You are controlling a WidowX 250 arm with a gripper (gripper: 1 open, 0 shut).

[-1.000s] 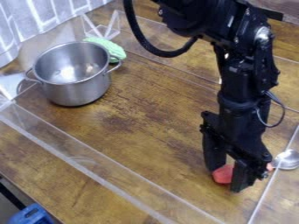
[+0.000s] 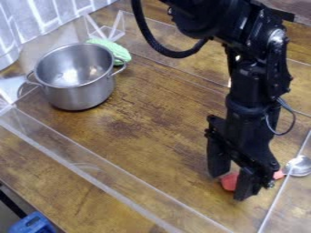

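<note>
My black gripper [image 2: 237, 168] reaches down at the right of the view, low over the wooden table, with its fingers around a small red object [image 2: 228, 182]. The red object is mostly hidden by the fingers, with red showing between and beside them. Whether the fingers are closed on it is hard to tell.
A steel pot [image 2: 75, 77] stands at the upper left, with a green cloth [image 2: 109, 53] behind it. A metal spoon [image 2: 300, 167] lies at the far right. A blue object [image 2: 33, 225] is at the bottom left corner. The table's middle is clear.
The arm and gripper have shifted very slightly around the red object; otherwise little differs.
</note>
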